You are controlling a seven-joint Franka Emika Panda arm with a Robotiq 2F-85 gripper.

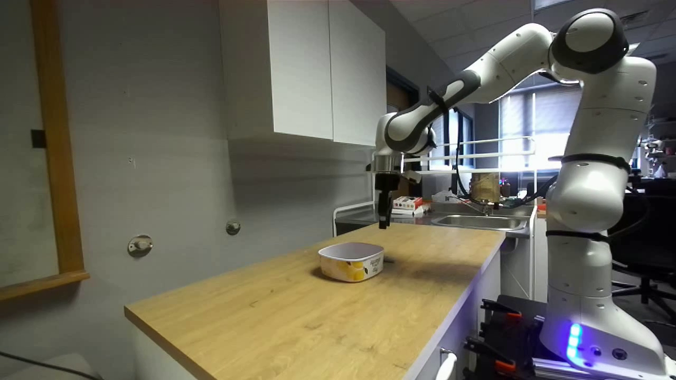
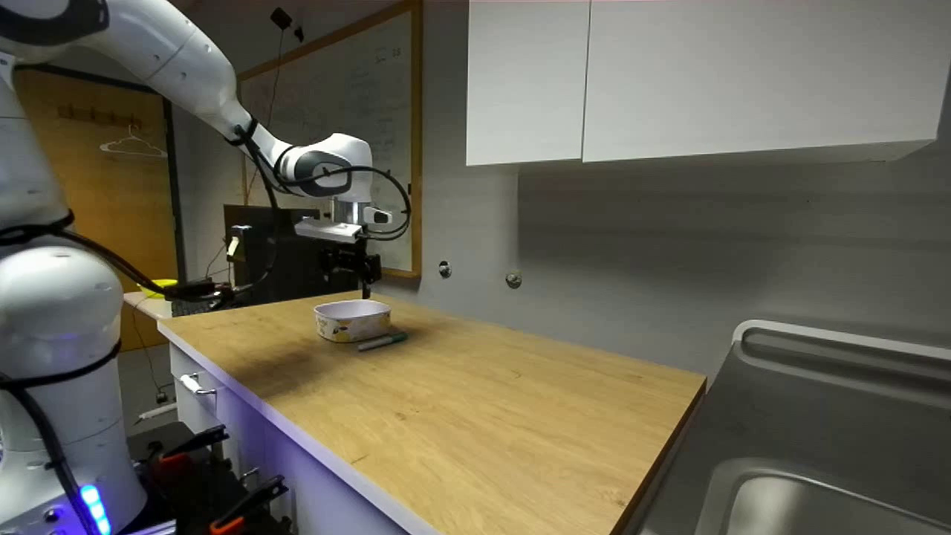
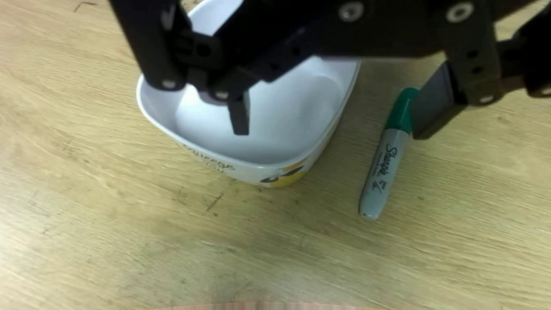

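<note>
A white square bowl with lemon prints stands upright on the wooden counter. Its visible inside looks empty in the wrist view, though my gripper's dark body covers part of it. Beside the bowl lies a grey Sharpie marker with a green cap; exterior view 2 shows the same marker close to the bowl's wall. My gripper is open and hangs above both, nothing between its fingers. One fingertip appears over the bowl's interior, the other fingertip over the marker's cap end, overlapping it in view.
Bare counter stretches away on the marker's side of the bowl, up to a metal sink. White wall cabinets hang above the back. Small boxes stand near the sink.
</note>
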